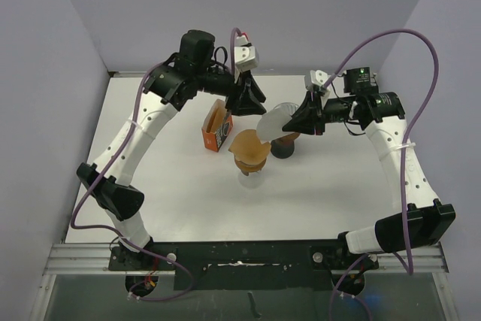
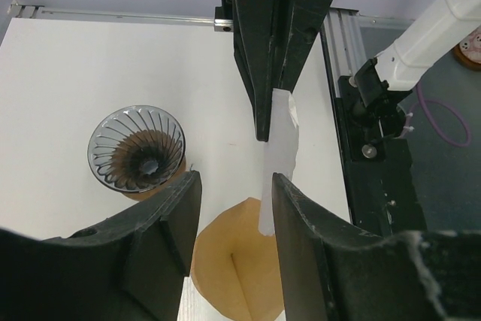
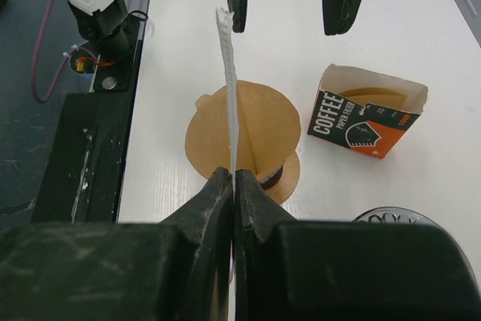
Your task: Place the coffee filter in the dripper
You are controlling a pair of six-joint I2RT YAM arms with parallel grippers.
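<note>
My right gripper point(image 1: 291, 125) is shut on the edge of a thin white paper filter point(image 1: 273, 123). In the right wrist view the white filter point(image 3: 230, 88) appears edge-on, upright above the shut fingers point(image 3: 252, 204). My left gripper point(image 1: 253, 108) is part open, with its two fingertips apart on either side of the filter's line of sight; in the left wrist view the white filter point(image 2: 279, 167) hangs beyond them. A clear ribbed dripper point(image 2: 135, 137) with a wooden collar stands with no paper visible inside. A brown paper cone point(image 1: 249, 144) sits in another wooden-collared holder.
An orange and black coffee filter box point(image 1: 217, 127) stands open at the back left, with brown paper inside. Beneath the brown cone is a clear base point(image 1: 250, 180). Bare white table lies in front and to both sides.
</note>
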